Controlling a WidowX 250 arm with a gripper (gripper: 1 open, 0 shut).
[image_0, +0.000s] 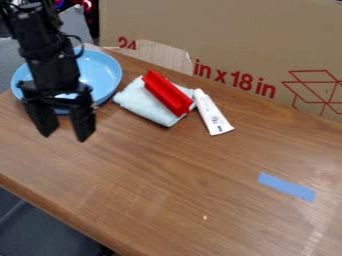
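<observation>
My black gripper (64, 120) is at the left of the view, above the wooden table and the near part of a blue bowl (102, 70), open with nothing seen between its fingers. The arm hides part of the bowl. Right of the bowl lies a white folded cloth (140, 101) with a red block-like object (167, 92) on it. A white elongated item (211, 112) with a dark mark lies just right of the cloth.
A large cardboard box (241, 45) stands along the back. A blue tape strip (286, 186) is on the right of the table (187, 190). The front and middle of the table are clear.
</observation>
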